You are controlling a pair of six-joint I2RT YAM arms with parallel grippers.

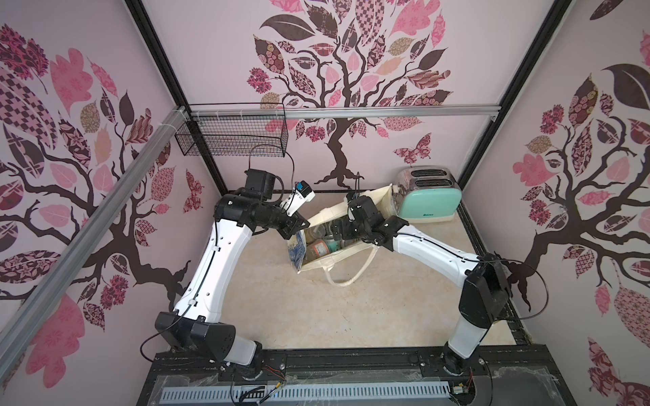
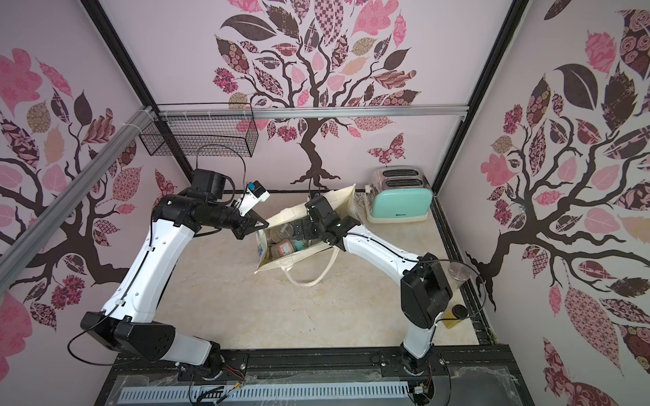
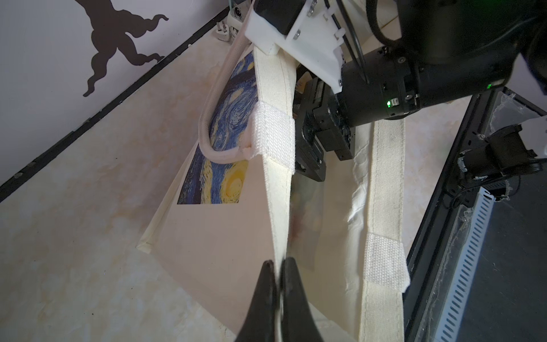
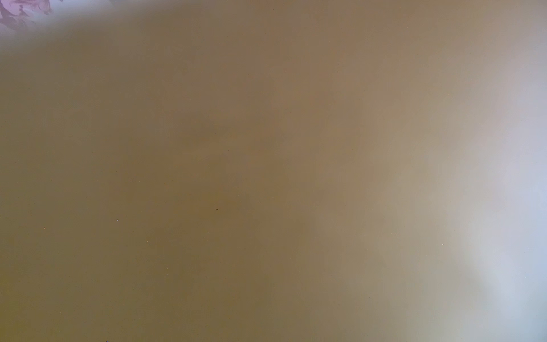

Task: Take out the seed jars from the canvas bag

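A cream canvas bag (image 1: 352, 254) lies mid-table with its top spread, several glass jars (image 1: 319, 249) inside. My left gripper (image 1: 298, 225) is shut at the bag's left end; in the left wrist view its fingertips (image 3: 287, 270) pinch the cream edge band (image 3: 276, 211). My right gripper (image 1: 342, 232) reaches down into the bag's right half; its fingertips are hidden there, so I cannot tell its state. The right wrist view is almost wholly a brown blur.
A mint toaster (image 1: 430, 203) stands at the back right. A wire basket (image 1: 230, 132) hangs at the upper left. The front of the table (image 1: 311, 318) is clear except at its right end. A yellow-bodied jar (image 2: 452, 318) sits at the front right.
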